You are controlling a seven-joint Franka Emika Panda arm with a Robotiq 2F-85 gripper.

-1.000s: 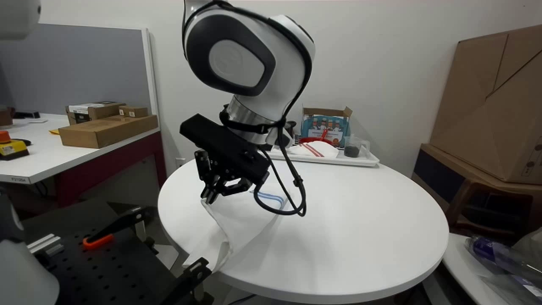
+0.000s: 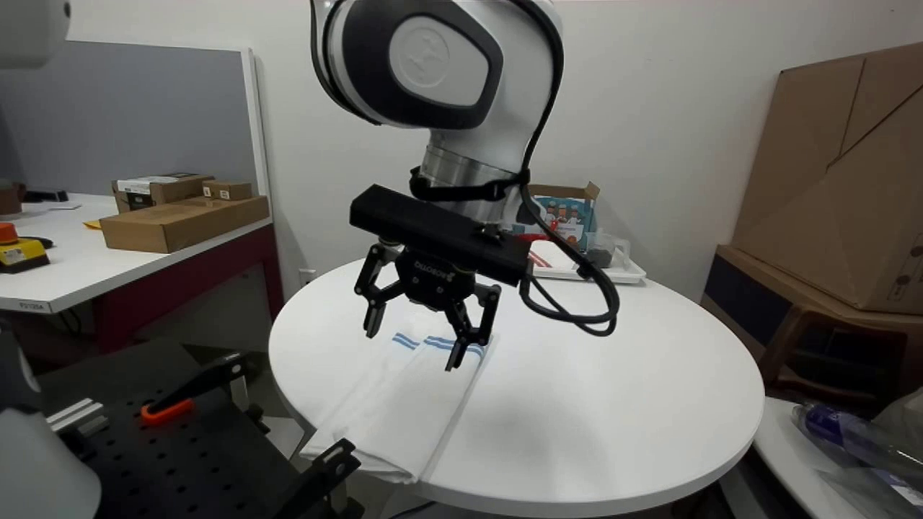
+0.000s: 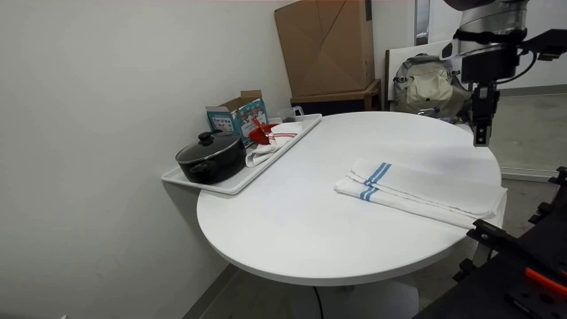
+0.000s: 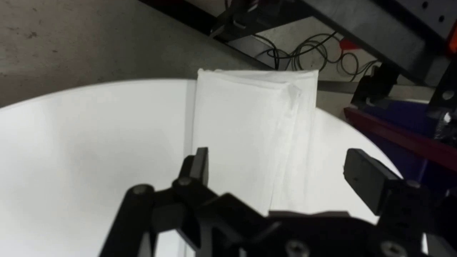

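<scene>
A white towel with blue stripes (image 3: pixel 420 188) lies folded lengthwise on the round white table (image 2: pixel 606 398), its layers slightly offset. One end of the towel (image 2: pixel 389 424) reaches over the table's rim. My gripper (image 2: pixel 413 350) is open above the towel, with nothing held between its fingers. In the wrist view the towel (image 4: pixel 240 124) passes below the gap between the wide-spread fingers (image 4: pixel 366 180). From the second exterior side, the gripper (image 3: pixel 481 143) hangs clear of the cloth.
At the back a white tray (image 3: pixel 239 186) bears a black lidded pot (image 3: pixel 212 159), a red bowl (image 3: pixel 260 135), a red-striped cloth (image 3: pixel 284 133) and a clear cup (image 3: pixel 289 114). A black perforated platform (image 2: pixel 173 458) adjoins the near table edge. The table's right side is bare.
A second ago the gripper was shut on a raised towel edge. Now it has opened, risen and moved right, and that edge lies flat across the towel.
</scene>
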